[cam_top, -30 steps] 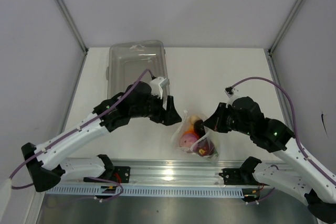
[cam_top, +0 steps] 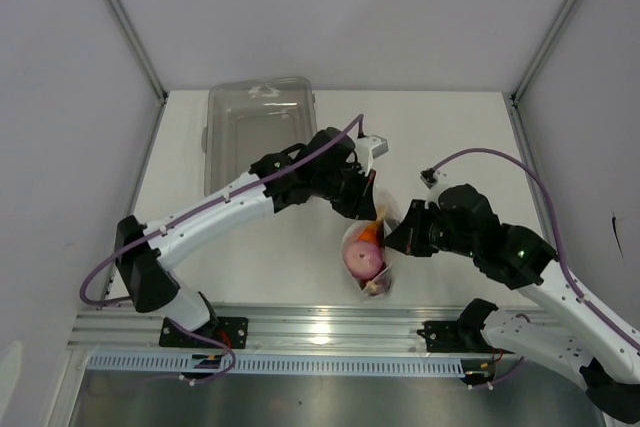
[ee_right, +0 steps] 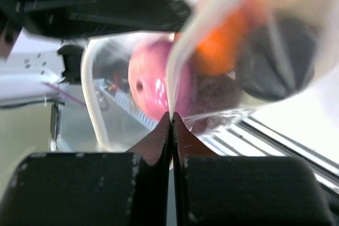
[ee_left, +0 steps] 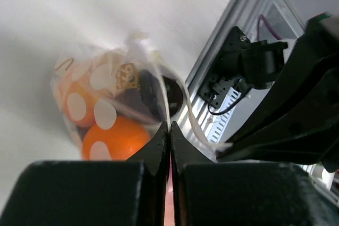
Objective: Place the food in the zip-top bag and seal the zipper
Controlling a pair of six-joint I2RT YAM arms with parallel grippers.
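Observation:
The clear zip top bag lies near the table's front edge with food inside. Through its film show a pink round food and an orange food; a dark round food appears in the right wrist view. My left gripper is shut on the bag's rim, which runs as a thin line into its fingertips. On the opposite side of the opening, my right gripper is also shut on a pale edge of the bag. Both arms partly cover the bag from above, so its whole zipper is hidden.
An empty grey tray stands at the back left. The white table is clear at the back right. A metal rail runs along the front, close to the bag.
My left gripper came from the left with its fingers apart, reached over the bag and shut at its rim. The bag now looks narrower and drawn upward. The right arm has barely moved.

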